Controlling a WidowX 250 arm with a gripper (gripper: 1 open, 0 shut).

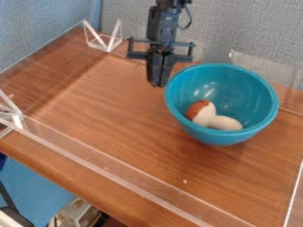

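Observation:
A teal plastic bowl (243,89) stands on the wooden table at the right, with a pale, elongated object tipped with orange-red (213,120) inside it. My gripper (158,76) hangs just left of the bowl's upper rim, fingers pointing down and shut, with nothing visible between them.
The wooden table (101,124) is bare on the left and in front of the bowl. Clear plastic edging runs along its sides, and grey padded walls (48,35) stand at the back and left.

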